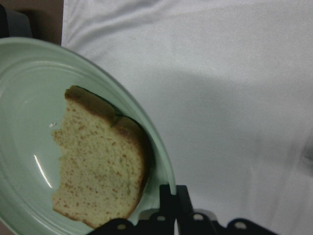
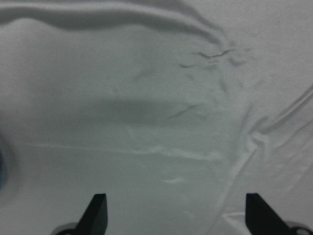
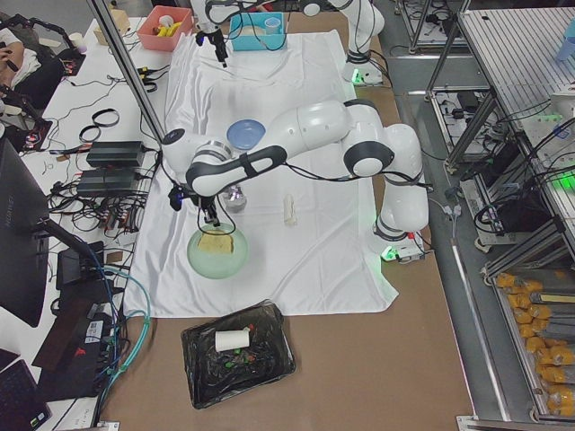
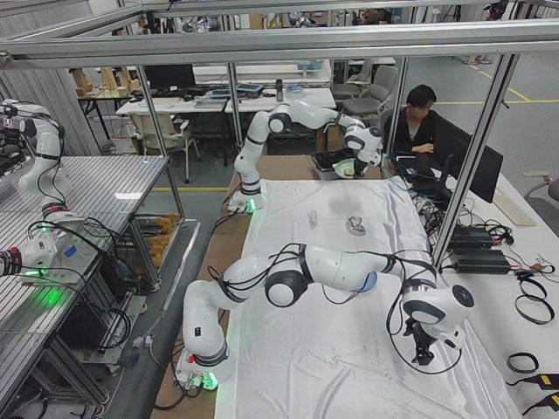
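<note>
A pale green plate (image 3: 210,263) with a torn bread slice (image 1: 98,161) on it is in my left gripper, which is shut on the plate's rim, as the left wrist view shows. In the camera left view the plate is above the white cloth near its front left part. My right gripper stands open over bare cloth, at the far end in the camera left view.
A blue plate (image 3: 245,134), crumpled foil (image 4: 355,225) and a small pale item (image 3: 289,210) lie on the cloth (image 3: 314,269). A black-lined bin (image 3: 238,359) is beyond the front edge; a monitor stands left.
</note>
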